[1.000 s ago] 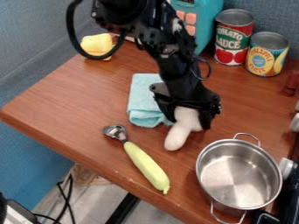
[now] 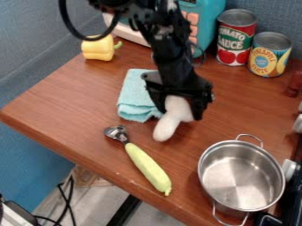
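My black gripper (image 2: 177,99) is low over the middle of the table, around the upper end of a white mushroom-like toy (image 2: 171,120); whether its fingers are closed on it is hard to tell. A folded light-blue cloth (image 2: 134,95) lies just left of the gripper. An ice-cream scoop (image 2: 116,133) with a pale yellow handle lies in front. A steel pot (image 2: 241,175) stands at the front right.
A yellow pepper (image 2: 99,50) is at the back left. A tomato sauce can (image 2: 236,37), another can (image 2: 270,56) and a turquoise toy appliance (image 2: 192,13) stand at the back. The table's left part (image 2: 59,101) is otherwise clear.
My gripper has moved slightly left and up from a second ago, and the white toy has shifted left and up with it.
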